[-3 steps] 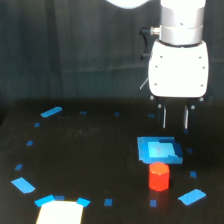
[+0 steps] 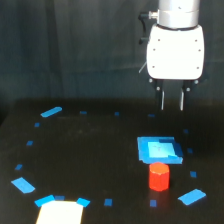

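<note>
My gripper point(image 2: 172, 101) hangs at the upper right, beneath a white hand, with its two thin fingers apart. Nothing shows between them. Below it on the dark table lies a blue square point(image 2: 145, 143) with a lighter blue patch point(image 2: 160, 149) on it. A red cylinder point(image 2: 158, 177) stands just in front of the square, well below the fingertips. At the bottom edge, left of centre, a pale cream block point(image 2: 60, 213) is partly cut off by the frame.
Blue tape strips point(image 2: 23, 185) and several small blue marks lie flat around the table. Another strip point(image 2: 192, 197) is right of the red cylinder. The table's middle and left are otherwise free of standing objects. A dark curtain point(image 2: 70, 50) hangs behind.
My gripper has risen and shifted slightly left, fingers still apart. The white arm part at the top edge has left the view. The red cylinder, blue square and cream block have not moved.
</note>
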